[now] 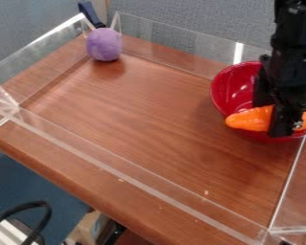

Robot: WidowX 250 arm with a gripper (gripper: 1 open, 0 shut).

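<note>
At the right of the camera view my black gripper (281,121) is down at a red bowl (229,88), around an orange carrot (251,119) with a green top. The carrot lies across the front part of the bowl, its tip pointing left. The gripper hides part of the carrot and of the bowl, and whether its fingers are closed on the carrot I cannot tell.
A purple round object (103,46) sits at the back left of the wooden table (130,134). Low clear walls edge the work area. The middle and left of the table are otherwise clear.
</note>
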